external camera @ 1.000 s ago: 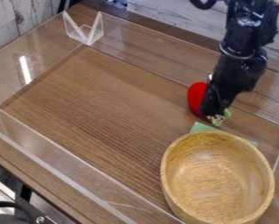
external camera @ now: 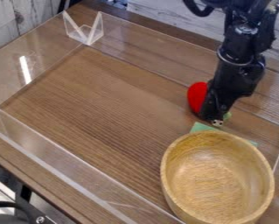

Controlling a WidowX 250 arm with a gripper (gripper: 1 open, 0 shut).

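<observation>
My black gripper [external camera: 215,110] reaches down from the upper right onto a red rounded object [external camera: 198,95] on the wooden table [external camera: 94,114]. A small green part shows at the object's lower right, beside my fingertips. Whether the fingers are closed on it is hard to tell, as the dark wrist hides much of it. A pale green flat item [external camera: 205,130] lies just in front, partly behind the bowl.
A large yellow wooden bowl [external camera: 216,175] stands at the lower right, close in front of my gripper. A clear plastic V-shaped piece [external camera: 86,28] is at the back left. The middle and left of the table are clear.
My arm and gripper have shifted only slightly around the red object, which stays in nearly the same place.
</observation>
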